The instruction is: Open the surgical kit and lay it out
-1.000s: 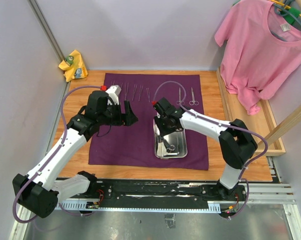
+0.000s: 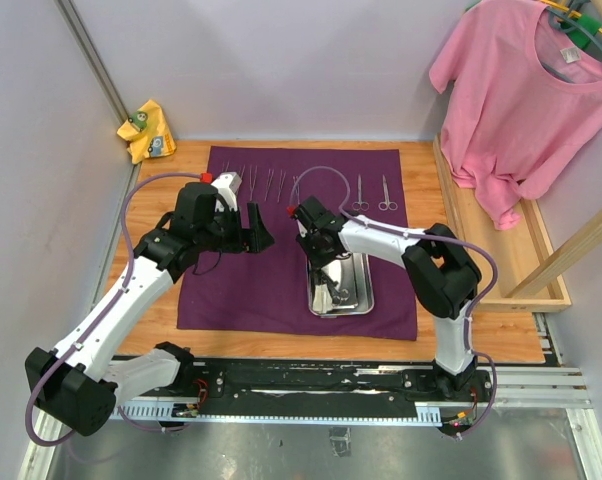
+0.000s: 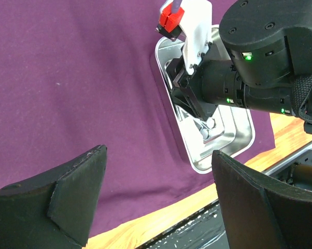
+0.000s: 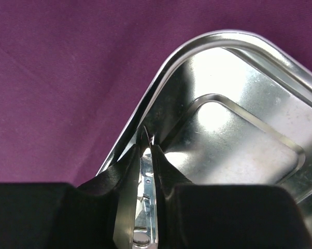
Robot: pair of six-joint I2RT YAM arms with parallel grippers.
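A steel tray (image 2: 370, 298) rests on the purple cloth (image 2: 251, 300), its upper part hidden by my right arm. My right gripper reaches down inside it at the side wall, its fingers close together on both sides of a slim metal instrument (image 4: 147, 181); whether they press on it cannot be made out. More metal pieces (image 3: 205, 132) lie lower in the tray. To the left, over bare cloth, my left gripper (image 2: 260, 229) is open and empty. Along the cloth's far side lie several thin tweezer-like instruments (image 2: 253, 182) and two scissor-like ones (image 2: 386, 196).
Bare cloth (image 3: 104, 98) stretches left of the tray. A yellow bag (image 2: 149, 132) stands at the back left corner. On the right are a wooden frame (image 2: 511, 255) and a hanging pink shirt (image 2: 526, 95).
My right gripper has shifted left, from over the tray's upper middle to its left side. The left arm stays almost where it was.
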